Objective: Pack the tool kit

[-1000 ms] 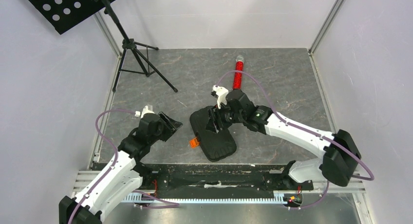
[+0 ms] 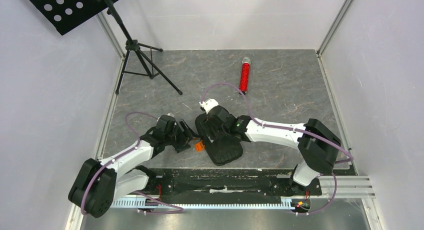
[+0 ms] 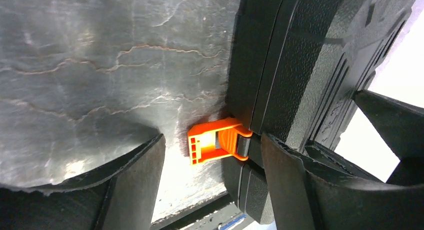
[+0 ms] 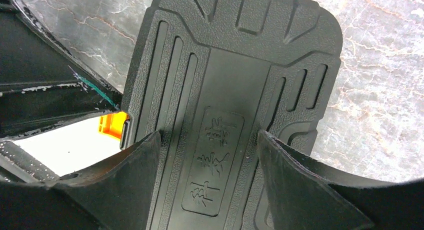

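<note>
A black tool case [image 2: 225, 152] lies closed at the middle front, its ribbed lid [image 4: 235, 85] filling much of the right wrist view. An orange latch [image 3: 202, 142] sticks out from its left side. My left gripper [image 2: 192, 137] is open, low beside that side, with the latch between and just beyond its fingertips. My right gripper is over the lid, fingers apart on either side of the embossed centre panel; in the top view the arm hides it. Whether either touches the case is unclear.
A red cylinder [image 2: 244, 76] with a silver end lies behind the case. A black tripod stand [image 2: 145, 60] stands at the back left. The floor at the back right is clear. Walls bound the sides and back.
My left gripper has moved right and down to the latch side of the case. My right gripper has moved left from near the red cylinder, over the case.
</note>
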